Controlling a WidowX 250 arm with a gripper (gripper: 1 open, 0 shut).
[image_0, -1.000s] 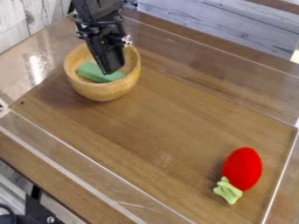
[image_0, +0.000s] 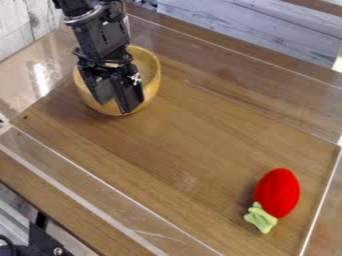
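Note:
My gripper (image_0: 118, 92) is above the near rim of a wooden bowl (image_0: 144, 95) at the upper left of the camera view, its black body covering most of the bowl's interior. The green item that lay in the bowl is hidden behind it, and its fingertips are hard to make out.
A red oval object (image_0: 277, 190) with a pale green leafy end (image_0: 261, 219) lies at the lower right of the wooden table (image_0: 174, 160). The middle of the table is clear. A pale plank wall runs along the back.
My gripper has moved toward the front, over the near side of the bowl, now covering the green item that was visible earlier. The red object has not moved.

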